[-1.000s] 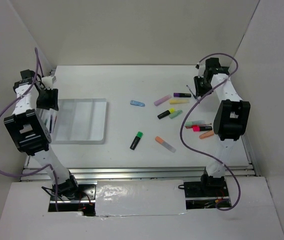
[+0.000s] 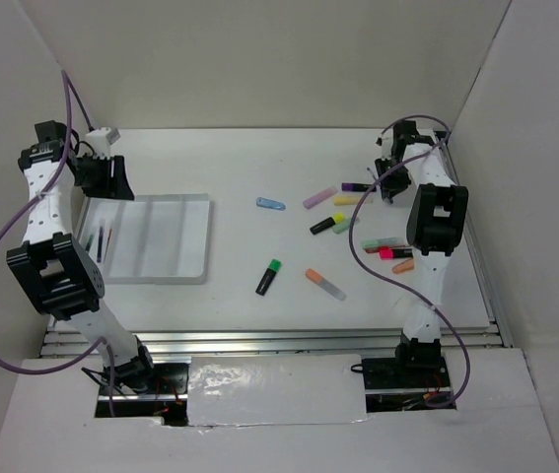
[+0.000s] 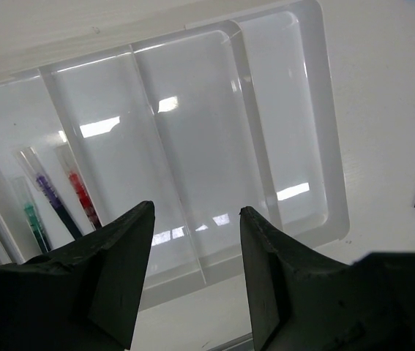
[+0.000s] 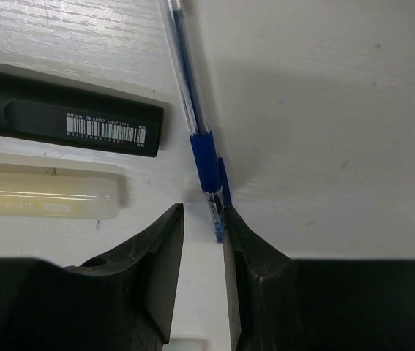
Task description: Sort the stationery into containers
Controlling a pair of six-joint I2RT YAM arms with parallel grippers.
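Observation:
The divided clear tray (image 2: 198,236) is at the table's left; its leftmost compartment holds green, blue and red pens (image 3: 50,190). My left gripper is open above the tray, nothing between its fingers. At the right, a blue ballpoint pen (image 4: 207,161) lies on the table, its capped end at my right gripper, whose fingers are part open around or just over it; whether they touch it is unclear. Beside the pen lie a dark purple-ended marker (image 4: 68,113) and a pale yellow one (image 4: 46,196).
Several markers and highlighters lie across the centre and right, including a green-capped marker (image 2: 267,279), an orange one (image 2: 326,286) and a pink one (image 2: 318,197). A small blue item (image 2: 270,203) lies near the middle. The back centre is clear.
My left arm has risen away from the left edge over the tray. My right gripper has moved down and slightly left onto the blue pen.

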